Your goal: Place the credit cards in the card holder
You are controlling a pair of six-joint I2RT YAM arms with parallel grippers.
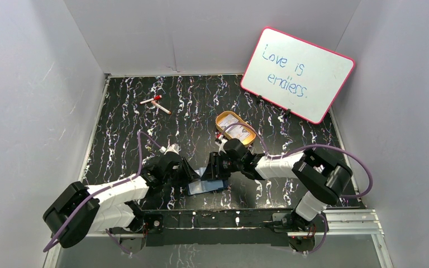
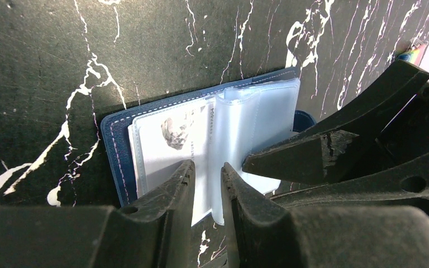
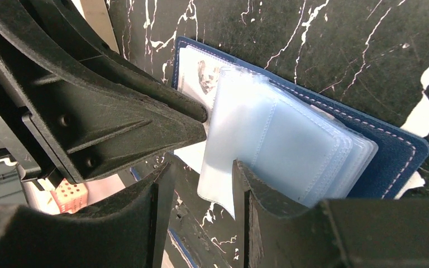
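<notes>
The card holder lies spread on the table at front centre; its navy cover [image 2: 117,151] and clear sleeves [image 3: 307,151] show in the wrist views. A white card with a grey picture [image 2: 176,134] rests under the clear plastic of its left page. Above that page, my left gripper is partly open, its two fingertips apart near a sleeve edge. My right gripper is open over the middle, close to the raised edge of the sleeves. Whether either touches the plastic, I cannot tell. Behind, an orange tray [image 1: 219,118] holds white cards [image 1: 235,127].
Red-capped markers [image 1: 161,107] lie at the back left. A whiteboard [image 1: 299,72] stands at the back right. Both grippers are very near each other over the holder. Bare table [image 1: 128,131] stretches out at the left.
</notes>
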